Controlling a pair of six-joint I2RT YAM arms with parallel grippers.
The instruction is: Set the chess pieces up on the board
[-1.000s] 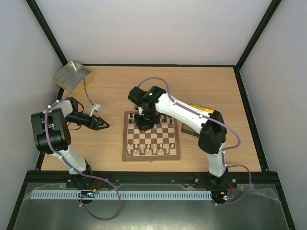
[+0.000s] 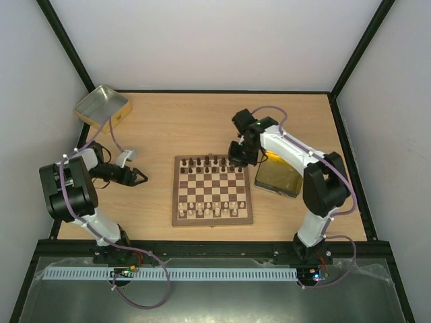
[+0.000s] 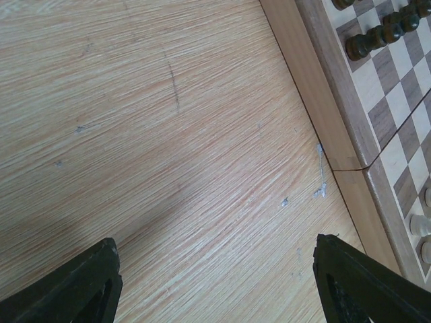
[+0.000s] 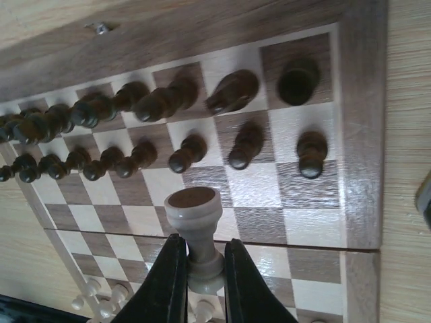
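Note:
The chessboard (image 2: 249, 205) lies in the middle of the table. Dark pieces stand in two rows along its far side, among them a corner piece (image 4: 298, 81) and a pawn (image 4: 312, 155). White pieces (image 2: 212, 208) fill two rows on the near side. Over the board's far right part, my right gripper is shut on a white chess piece (image 4: 197, 222), whose wide end with a brown disc shows above the fingertips. My left gripper hangs open over bare table left of the board, nothing between its fingers.
A gold tray (image 2: 277, 188) sits right of the board, partly under the right arm. Another metal tray (image 2: 101, 108) stands at the far left corner. Bare table (image 2: 155, 128) surrounds the board at the back and left.
The right arm swung from the board's upper middle across to the far right. My left gripper drew back slightly to the left. Nothing else has visibly moved.

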